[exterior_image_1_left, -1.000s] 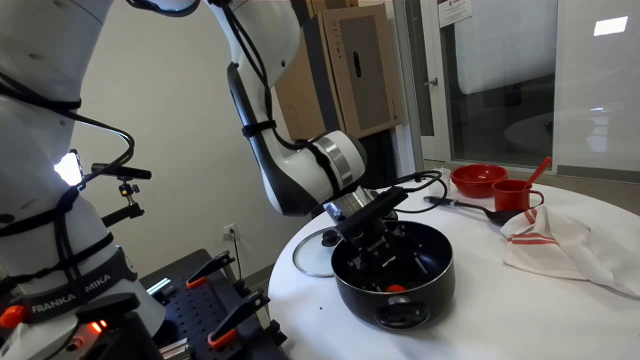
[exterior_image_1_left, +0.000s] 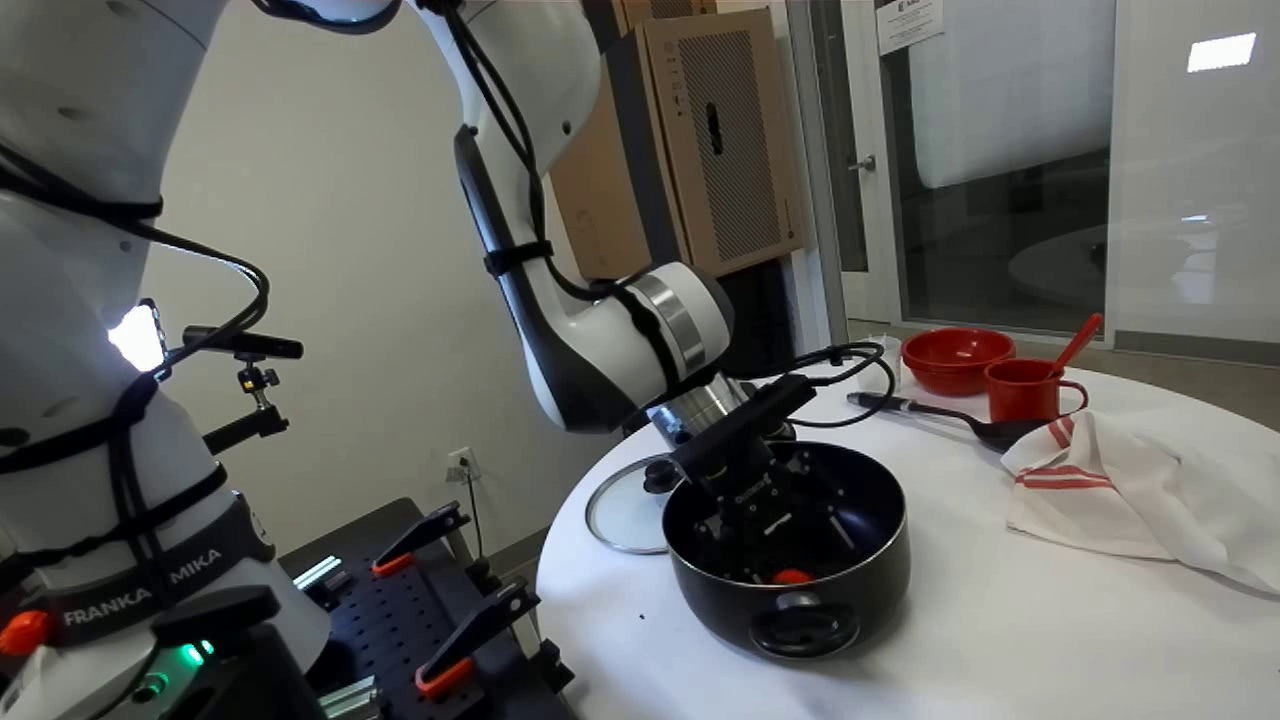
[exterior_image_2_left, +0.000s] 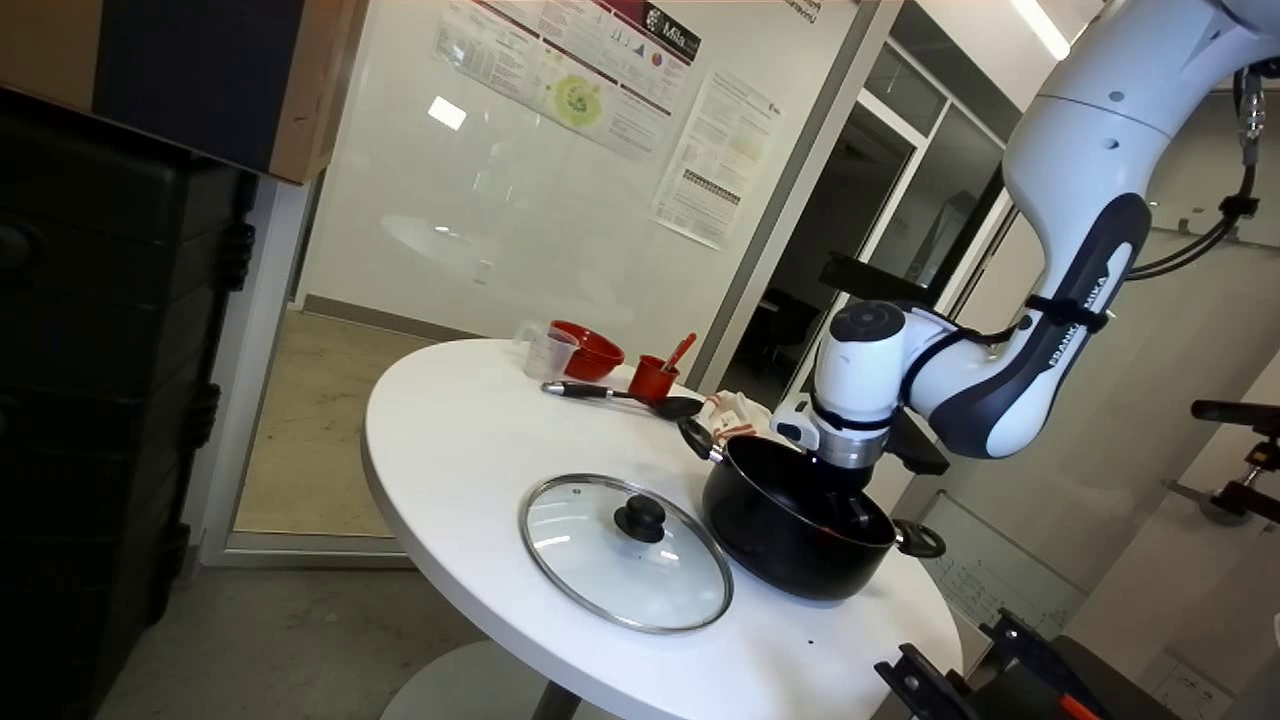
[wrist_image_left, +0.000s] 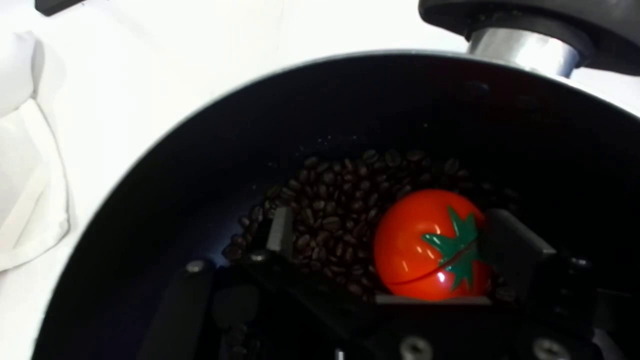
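Inside the black pot (exterior_image_1_left: 786, 606) lies a shiny red tomato (wrist_image_left: 423, 246) with a green leaf top, resting among dark coffee beans (wrist_image_left: 336, 210). My gripper reaches down into the pot with its fingers apart. In the wrist view one finger (wrist_image_left: 279, 231) stands over the beans to the left, and the other is close against the tomato's right side; whether it touches cannot be made out. From exterior view 1 only a sliver of the tomato (exterior_image_1_left: 792, 577) shows by the pot's near rim.
A glass lid (exterior_image_2_left: 600, 576) with a black knob lies flat beside the pot. Across the table are a black spoon (exterior_image_1_left: 1002, 432), a red mug (exterior_image_1_left: 1026, 390), red bowls (exterior_image_1_left: 956, 360), a clear measuring cup (exterior_image_2_left: 549, 354) and a white towel (exterior_image_1_left: 1128, 492). The pot walls surround my gripper.
The arm, pot and tomato look the same as a second ago. Only the light on the robot's base has gone from red to green.
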